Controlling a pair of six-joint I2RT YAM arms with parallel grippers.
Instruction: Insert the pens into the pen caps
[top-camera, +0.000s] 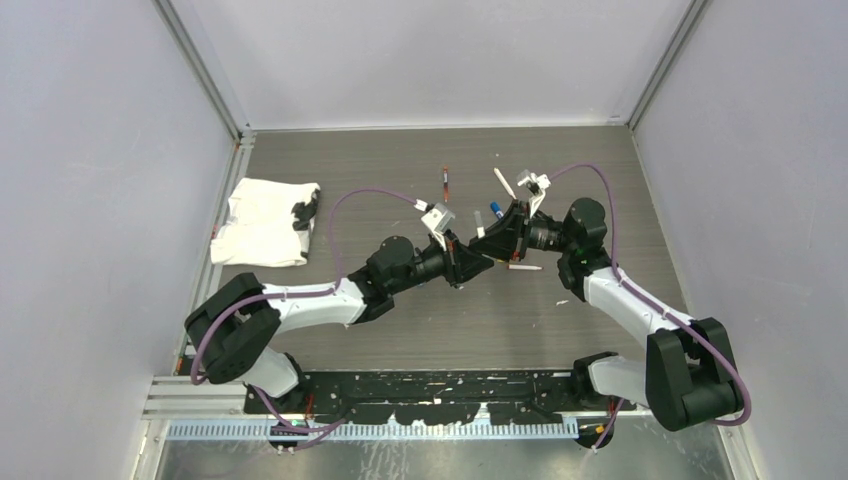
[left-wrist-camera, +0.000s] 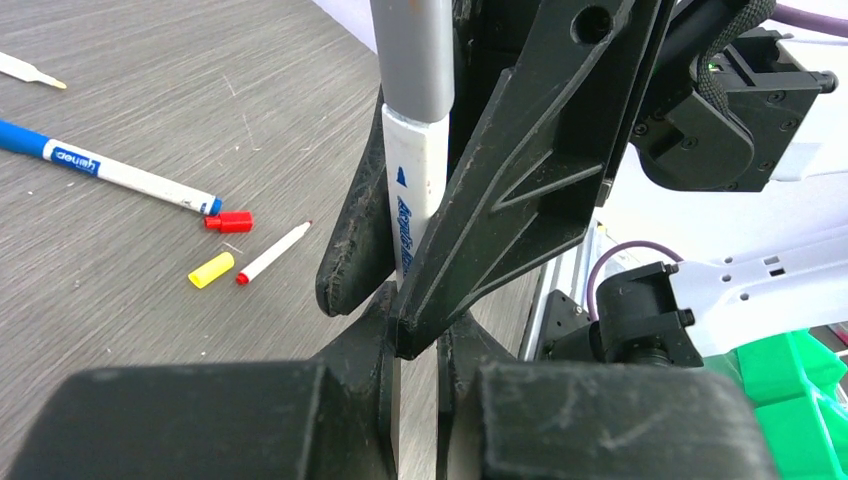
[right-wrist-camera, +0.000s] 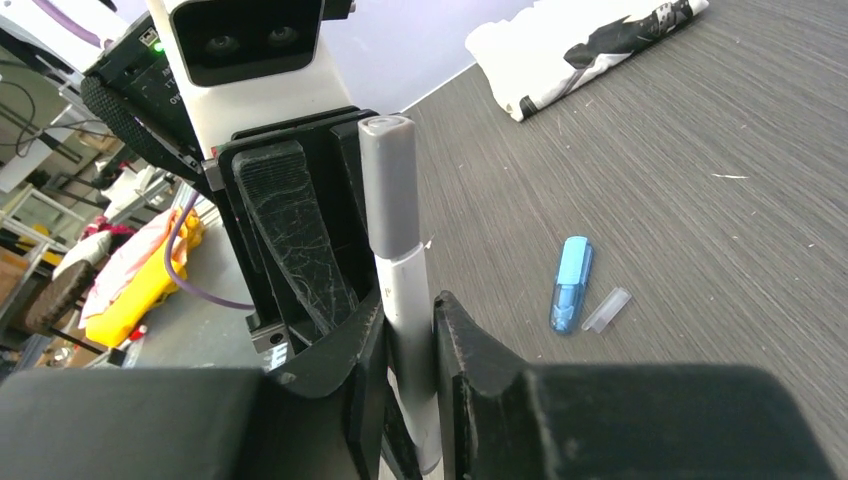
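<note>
A white pen (left-wrist-camera: 407, 195) with a grey cap (left-wrist-camera: 415, 60) on its upper end stands nearly upright between the two grippers. In the right wrist view, my right gripper has its fingers against both sides of the pen's white body, and the rounded lower end shows below. My left gripper is close beneath, its fingers apart with a strip of table between them. The right gripper's finger (left-wrist-camera: 520, 200) covers the left fingertips, so whether they touch the pen cannot be seen. From above, both grippers meet at mid-table.
On the table lie a blue-capped marker (left-wrist-camera: 130, 175), a red cap (left-wrist-camera: 230, 221), a yellow cap (left-wrist-camera: 212, 270), a white pen with a red end (left-wrist-camera: 275, 252), a light-blue marker (right-wrist-camera: 572, 285) and a clear cap (right-wrist-camera: 606, 310). A white cloth (top-camera: 265, 222) is at the left. The front table area is clear.
</note>
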